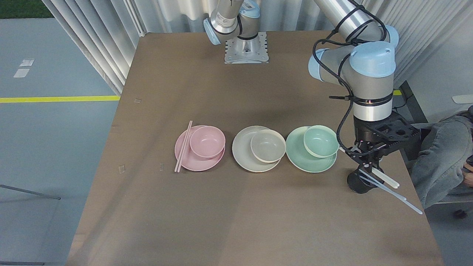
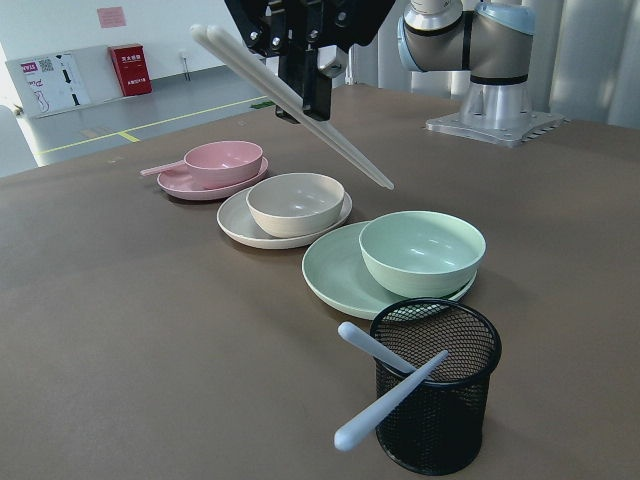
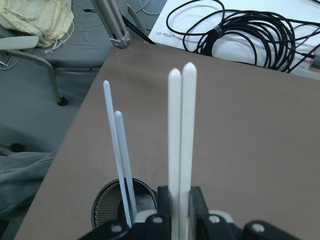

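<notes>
My gripper is shut on a pair of white chopsticks, held slanting. In the front view it hangs at the table's right, over a black mesh holder that holds two pale blue chopsticks. In the left view a white bowl on a white plate lies between a pink bowl on a pink plate and a mint bowl on a green plate. Pink chopsticks rest across the pink plate.
My own arm's base stands at the back. A person's leg is beside the right edge. The table's front and left are clear. The wrist view shows coiled black cable past the table edge.
</notes>
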